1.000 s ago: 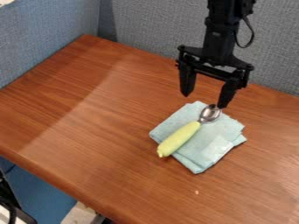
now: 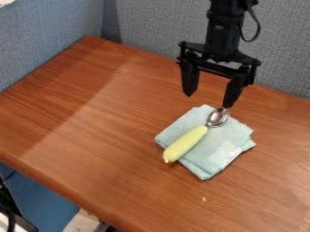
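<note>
My black gripper (image 2: 208,86) hangs open at the back right, its two fingers spread wide with nothing between them. Below it, on the wooden table, lies a folded pale blue cloth (image 2: 224,152). On the cloth rest a yellow corn-like object (image 2: 184,142) and, at the cloth's upper edge, a shiny metal spoon head (image 2: 218,117). Whether the spoon's handle lies under the yellow object or joins it, I cannot tell.
The wooden table (image 2: 91,118) is clear on the left and in front. Grey padded walls (image 2: 36,45) border it on the left and at the back. Dark gear and blue floor show at the lower left.
My gripper shifts slightly, rising a little. The cloth and the objects on it stay where they were.
</note>
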